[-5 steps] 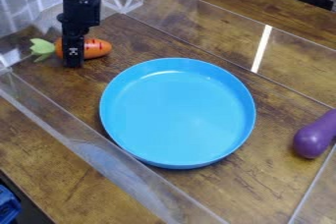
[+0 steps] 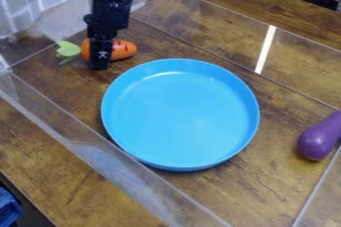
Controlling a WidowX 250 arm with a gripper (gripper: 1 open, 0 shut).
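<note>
The dark gripper (image 2: 99, 52) is shut on an orange toy carrot (image 2: 119, 49) with a pale green top, at the upper left of the camera view, just behind and left of a large blue plate (image 2: 180, 113). The fingers partly hide the carrot.
A purple eggplant (image 2: 317, 137) lies on the wooden surface at the right. A blue object is cut off at the lower left corner. Clear panels edge the surface at the left, and the wood at the upper right is free.
The gripper and the carrot in it have shifted to the right, toward the plate's side. The plate and eggplant have stayed still.
</note>
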